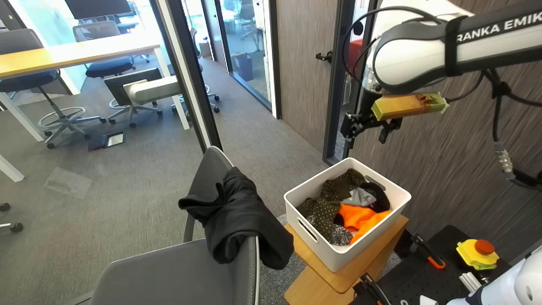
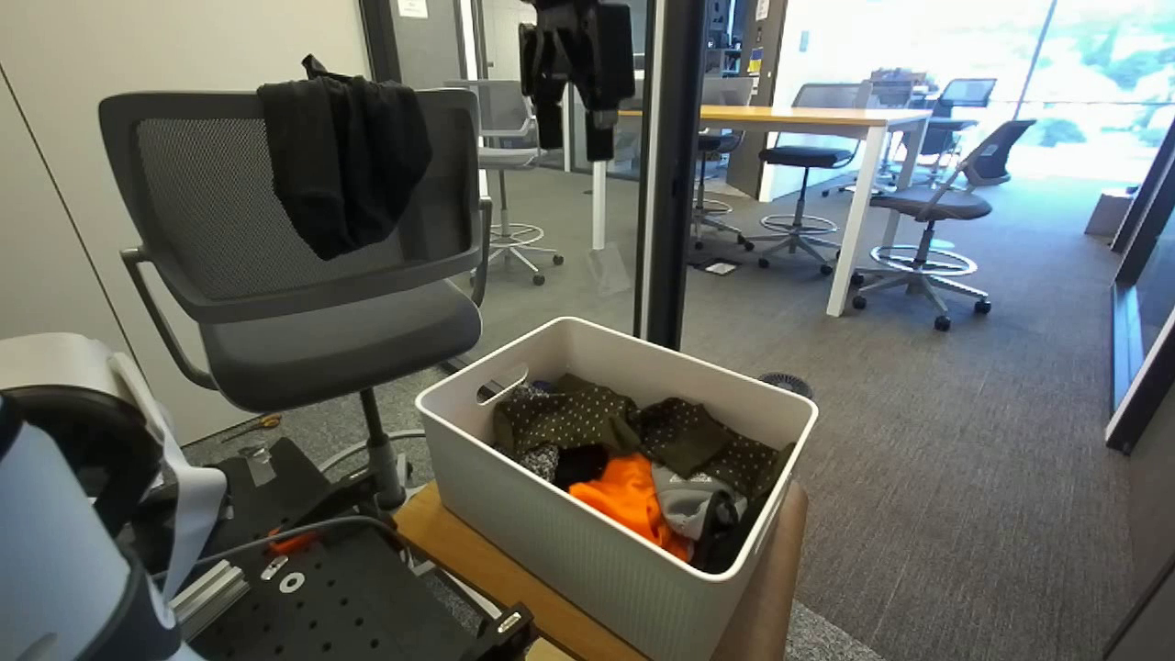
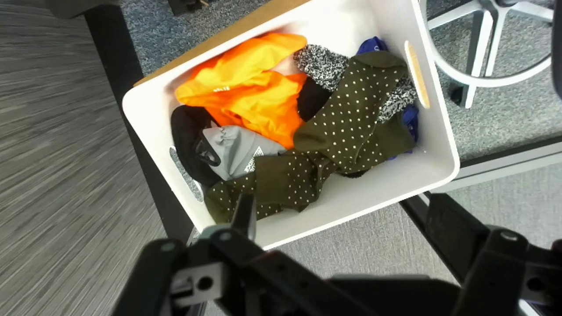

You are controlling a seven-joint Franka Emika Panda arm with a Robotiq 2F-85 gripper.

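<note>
A white basket [image 1: 310, 239] holds a heap of clothes. In it lie an olive polka-dot cloth [image 3: 345, 116], an orange cloth [image 3: 263, 100], a grey piece with white print [image 3: 239, 150], a black piece [image 3: 188, 134] and a black-and-white speckled one [image 3: 322, 64]. Black fabric [image 2: 347, 165] drapes over the backrest of an office chair [image 2: 187, 198]. High above the basket hangs my gripper [image 1: 366, 137], fingers apart and pointing down. Nothing is between them in the second exterior view, where the gripper [image 2: 574, 138] shows at the top.
The basket stands on a wooden stand [image 1: 350, 272]. Beside it is a black perforated plate [image 2: 330, 606] with tools and a red-topped yellow button box [image 1: 478, 253]. A wood-grain wall [image 1: 432, 173] rises behind the arm. The air between gripper and basket is clear.
</note>
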